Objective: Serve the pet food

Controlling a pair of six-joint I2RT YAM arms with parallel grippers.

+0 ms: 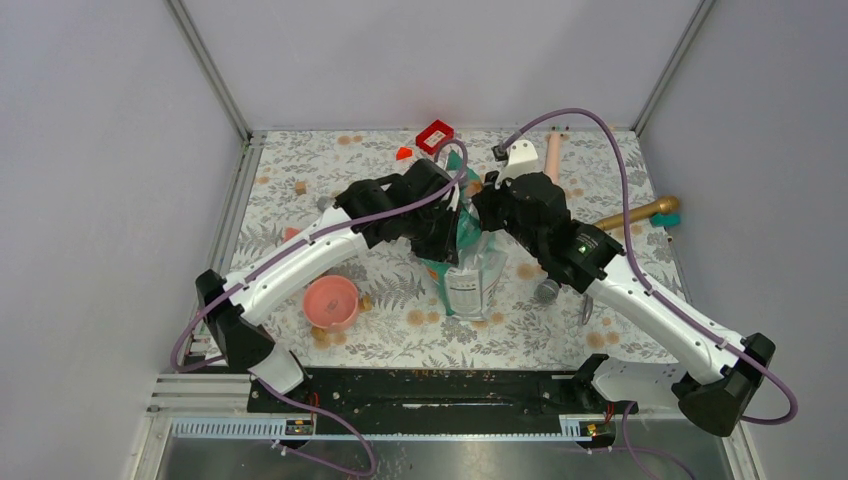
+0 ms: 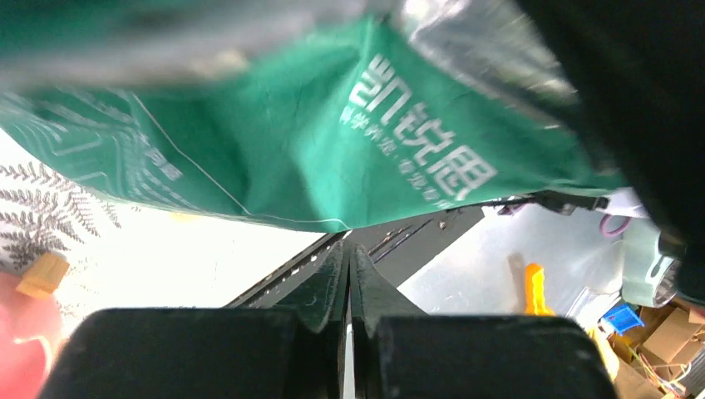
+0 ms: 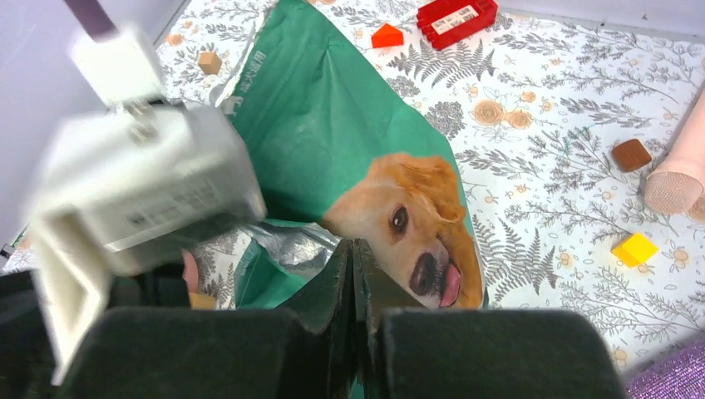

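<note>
The green pet food bag [image 1: 462,285] with a dog's face stands mid-table; in the right wrist view its top [image 3: 324,108] shows a crumpled silver fold. My left gripper is shut beside it, with the green bag [image 2: 274,141] filling the upper left wrist view and nothing visible between the fingers. My right gripper is shut over the bag's silver part; whether anything is pinched there is hidden. A pink bowl [image 1: 330,300] sits at front left.
A red box [image 1: 434,136] and small blocks lie behind the bag. A pink cylinder, a brass-coloured rod [image 1: 620,215] and other tools lie to the right. The front left table edge area is otherwise clear.
</note>
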